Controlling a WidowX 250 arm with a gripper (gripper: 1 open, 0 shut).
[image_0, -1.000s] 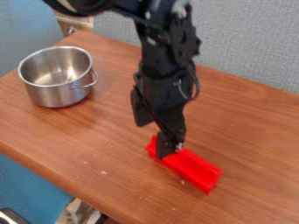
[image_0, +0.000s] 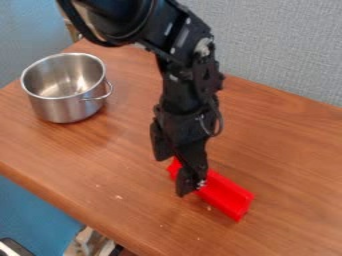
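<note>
My black gripper (image_0: 181, 170) points down over a red block (image_0: 227, 198), which lies at an angle on the wooden table (image_0: 94, 170) right of centre. The fingertips are low, at the upper-left part of the block and partly in front of it; whether they touch it I cannot tell. The gripper looks open, though its fingers are hard to separate against the dark wrist.
A steel pot (image_0: 67, 95) with side handles stands at the back left of the table. The table's left front edge runs diagonally past a blue area at the lower left. The right side of the table is clear.
Over the last second my gripper has moved a little lower toward the red block. The block and pot look unmoved.
</note>
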